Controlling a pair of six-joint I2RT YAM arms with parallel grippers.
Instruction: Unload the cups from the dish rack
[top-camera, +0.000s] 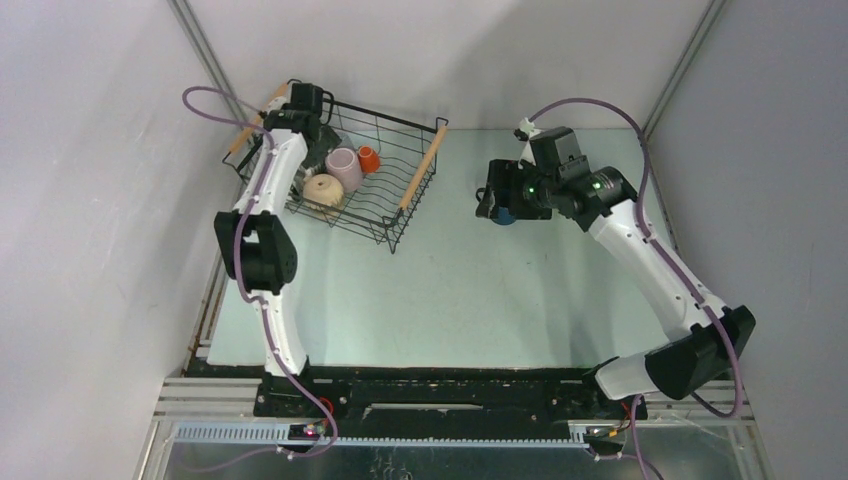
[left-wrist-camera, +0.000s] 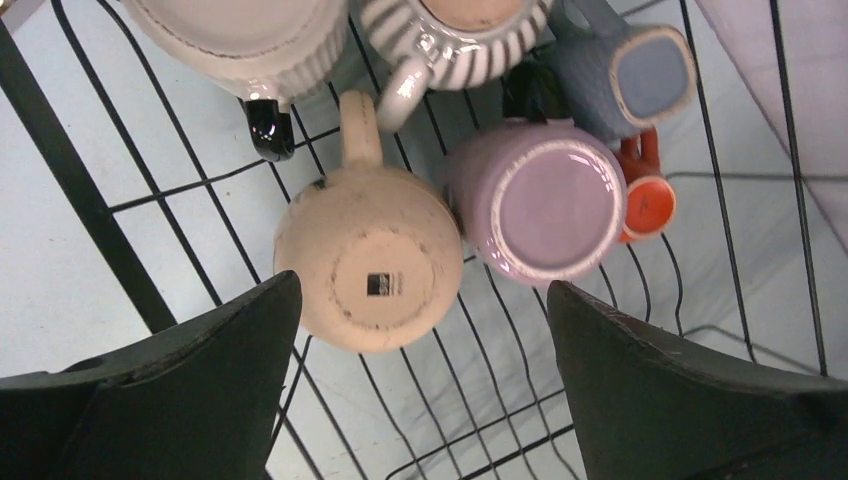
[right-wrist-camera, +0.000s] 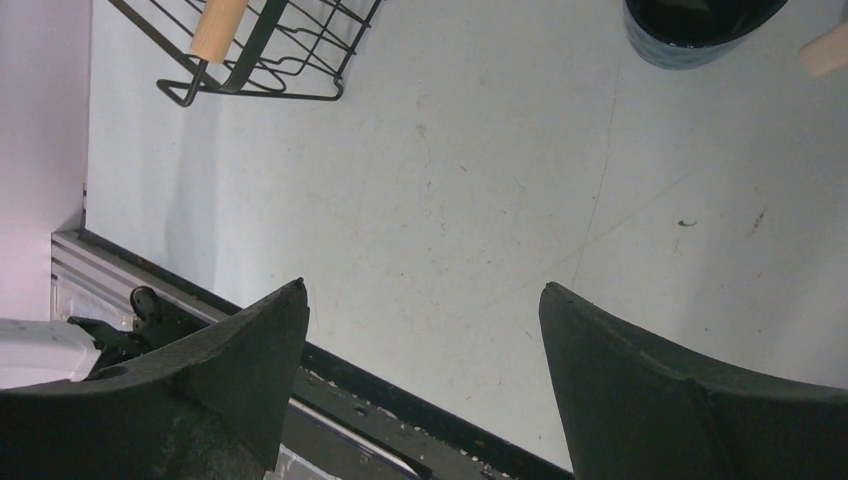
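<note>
Several cups lie in the black wire dish rack (top-camera: 415, 145). In the left wrist view a beige cup (left-wrist-camera: 370, 260) lies bottom up, beside a lilac cup (left-wrist-camera: 555, 200), a small orange cup (left-wrist-camera: 650, 205), a grey-blue cup (left-wrist-camera: 640, 75), a ribbed cup (left-wrist-camera: 460, 45) and a pale cup (left-wrist-camera: 245, 35). My left gripper is over the rack, open, the beige cup showing between its fingers and nothing held. On the table stands a dark blue cup (right-wrist-camera: 680, 45), mostly hidden from above by my right gripper (top-camera: 514, 190). That gripper is open and empty.
Wooden handles (top-camera: 418, 180) top the rack's sides. A beige piece (right-wrist-camera: 826, 50) shows beside the blue cup in the right wrist view. The table's middle and front (top-camera: 430, 300) are clear. Walls close off the back and sides.
</note>
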